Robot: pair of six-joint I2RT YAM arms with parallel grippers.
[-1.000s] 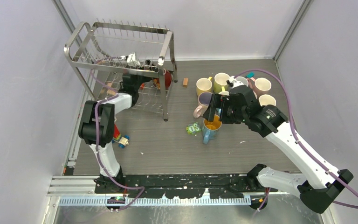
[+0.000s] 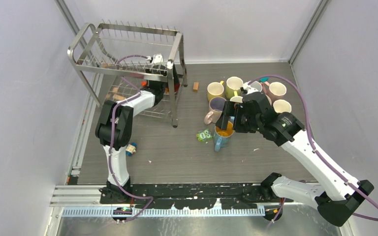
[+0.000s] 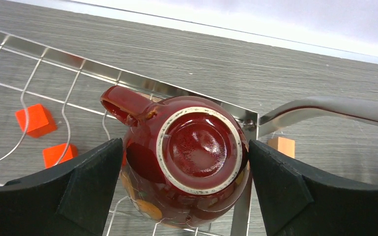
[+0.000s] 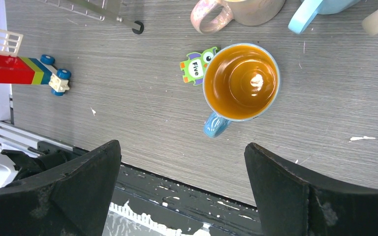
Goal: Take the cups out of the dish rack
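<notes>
Upside down on the lower wire shelf of the dish rack (image 2: 176, 46) sits a dark red cup (image 3: 199, 147), its pale-ringed base facing the left wrist camera and its handle toward upper left. My left gripper has its fingers on either side of this cup, fingers open about as wide as the cup; firm contact cannot be told. In the top view the rack and arm mostly hide that cup. High over the table, my right gripper is open and empty. Below it stands an upright blue cup (image 4: 242, 81) with an orange inside.
Several cups, among them a yellow cup (image 2: 215, 91) and a pink-handled cup (image 2: 215, 109), crowd the table's right side. An owl piece (image 4: 198, 66) lies beside the blue cup. A toy vehicle (image 4: 29, 71) and red blocks (image 3: 35, 120) lie at left. The front middle is clear.
My left gripper has moved right inside the rack, from left of the red cup to around it. My right arm has hardly moved, and the cups on the table stand where they were.
</notes>
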